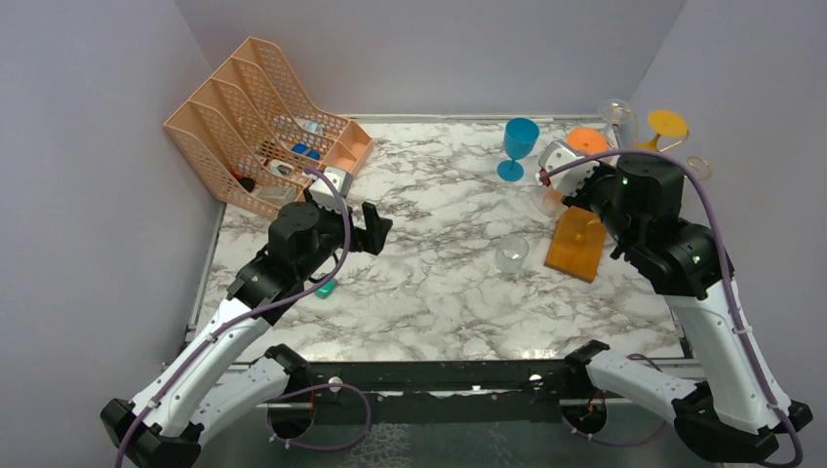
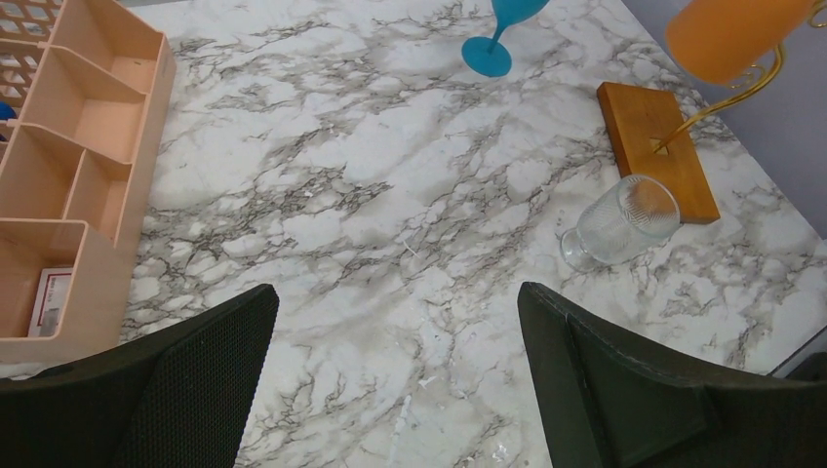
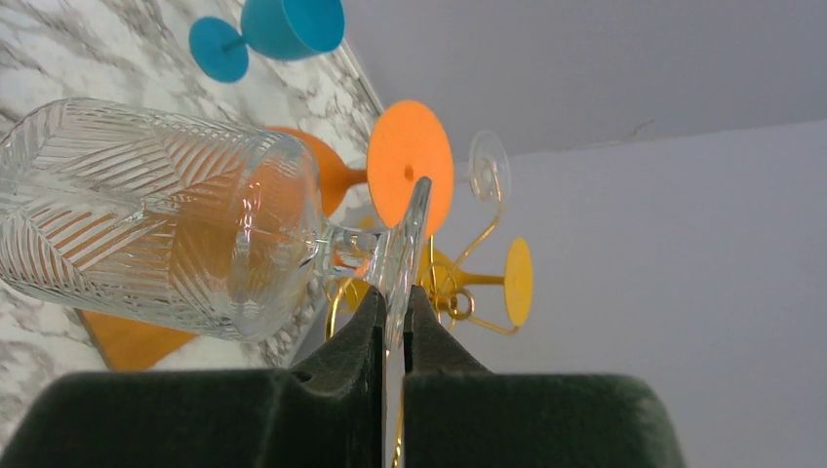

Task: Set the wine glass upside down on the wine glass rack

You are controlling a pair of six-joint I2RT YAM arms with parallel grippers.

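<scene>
My right gripper is shut on the base end of a clear patterned wine glass, held sideways beside the rack in the right wrist view, its base upright between the fingers. The gold rack with wooden base holds orange and yellow glasses and a clear one at the back. In the top view the right arm largely hides the held glass. My left gripper is open over the left-middle table, with nothing between its fingers.
Another clear glass stands left of the wooden base, and a blue glass at the back. A peach organizer fills the back left. A small green object lies by the left arm. The middle table is clear.
</scene>
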